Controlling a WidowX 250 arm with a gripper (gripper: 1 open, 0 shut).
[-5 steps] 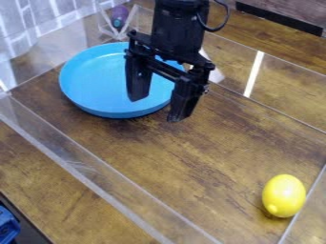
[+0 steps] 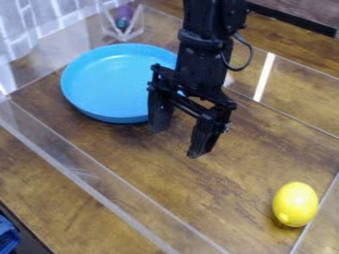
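My black gripper [image 2: 183,117] hangs open over the wooden table, just right of a blue round bowl [image 2: 95,79] and partly in front of it. Nothing shows between its fingers. A yellow lemon-like object [image 2: 294,203] lies at the lower right, apart from the gripper.
A small purple object [image 2: 125,20] stands at the top left. A blue item [image 2: 8,236] sits at the lower left corner, beyond a clear edge. The front and middle of the table [image 2: 159,198] are otherwise clear.
My gripper has moved slightly down and toward the front of the table. The bowl and the yellow object have not visibly moved.
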